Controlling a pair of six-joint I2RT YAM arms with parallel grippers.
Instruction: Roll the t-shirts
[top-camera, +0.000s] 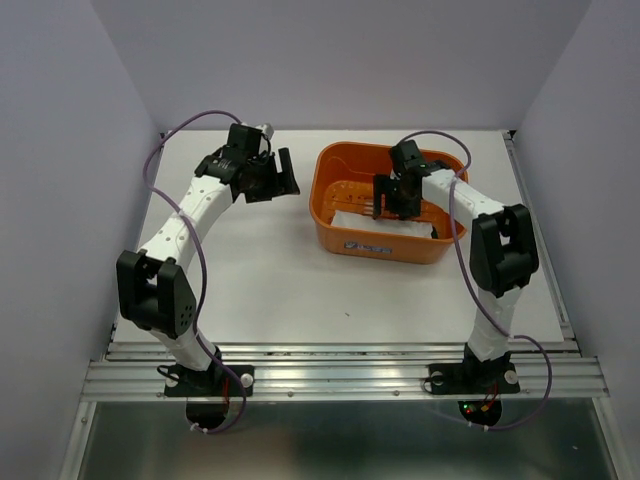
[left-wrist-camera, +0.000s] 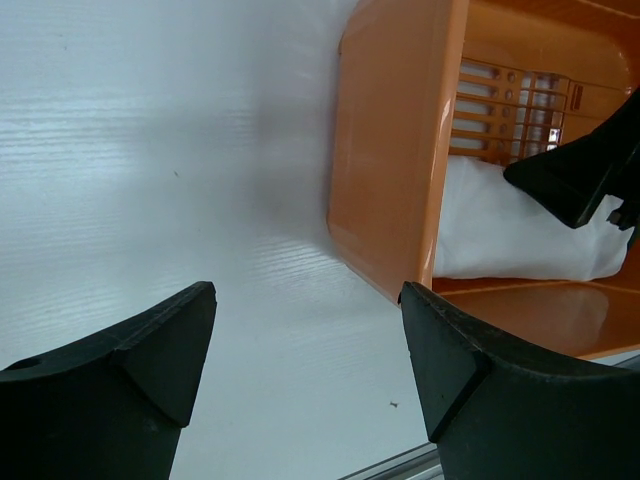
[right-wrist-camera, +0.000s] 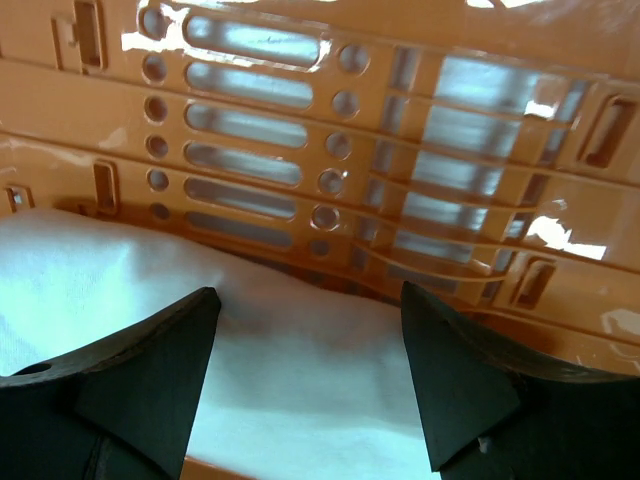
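Note:
A white folded cloth (top-camera: 360, 221) lies on the floor of the orange bin (top-camera: 340, 240), along its near side. My right gripper (top-camera: 385, 195) is down inside the bin at that cloth; in the right wrist view the cloth (right-wrist-camera: 290, 380) sits between and under its spread fingers, and whether they touch it is unclear. My left gripper (top-camera: 283, 172) stands open over the table left of the bin, with nothing between its fingers. In the left wrist view the cloth (left-wrist-camera: 500, 240) shows behind the bin's wall, partly hidden by the right gripper.
The white table (top-camera: 240, 280) is clear left of and in front of the bin. Grey walls surround it on the sides and back, and a metal rail (top-camera: 320, 365) runs along the front edge.

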